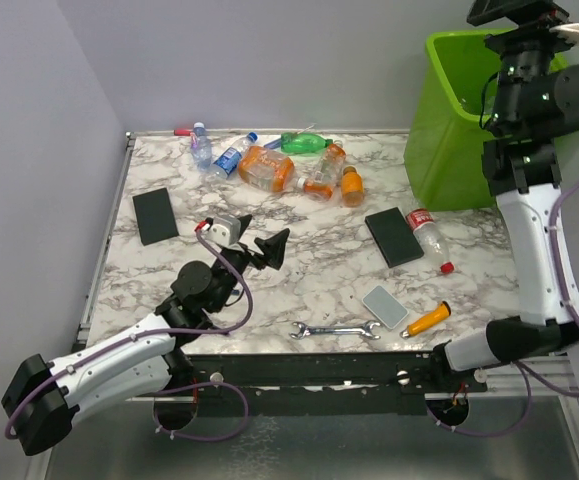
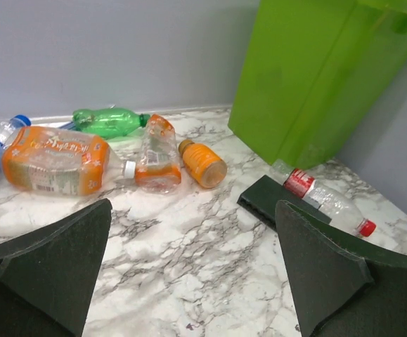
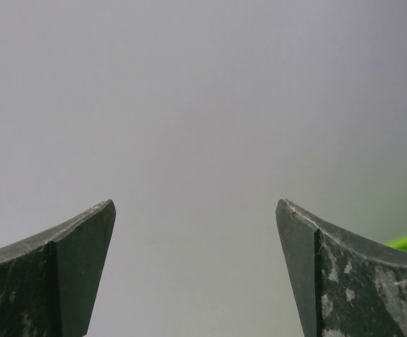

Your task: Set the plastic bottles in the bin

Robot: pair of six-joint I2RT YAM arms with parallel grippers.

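Plastic bottles lie along the back of the marble table: a pale bottle, a blue-label bottle, a large orange-label bottle, a green bottle, a crumpled bottle and an orange bottle. A red-capped bottle lies by the green bin. My left gripper is open and empty over the left-centre table. My right gripper is high above the bin, open with nothing between its fingers; in the top view it is partly out of frame.
Black slabs, a grey card, a wrench and an orange-handled tool lie on the table. Its centre is clear. Walls border the back and sides.
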